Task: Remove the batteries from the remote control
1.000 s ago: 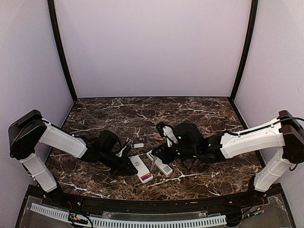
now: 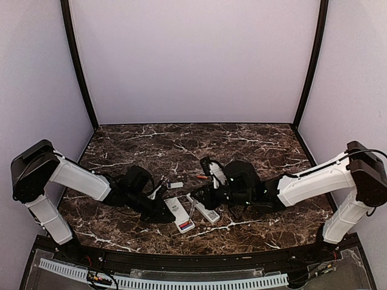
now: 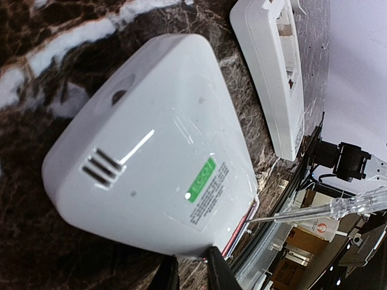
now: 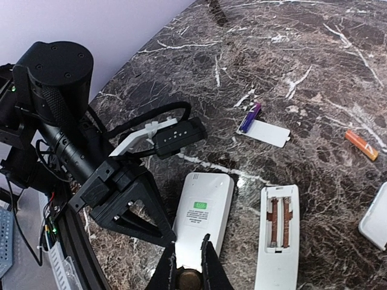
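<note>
A white remote control [image 2: 176, 208] lies back side up, a red and a blue battery [image 2: 184, 225] in its open near end. My left gripper [image 2: 169, 212] is shut on its left side; in the left wrist view the remote [image 3: 157, 145] fills much of the picture above the fingers [image 3: 221, 269]. My right gripper [image 2: 202, 198] is shut on a thin tool. That tool [image 3: 351, 205] has a clear handle and a metal shaft, its tip at the battery end of the remote. From the right wrist, only the tool's dark round end [image 4: 189, 279] shows between the fingers.
Right of it lies a second white remote [image 4: 278, 254], its compartment open and apparently empty. Behind are a white cover [image 4: 271, 133] with a purple battery [image 4: 250, 118] against it, and an orange battery [image 4: 361, 145]. A white piece [image 4: 375, 220] sits far right. The table's back is clear.
My right gripper has come slightly to the left, bringing the tool's tip to the battery end. The left gripper and its remote have stayed in place.
</note>
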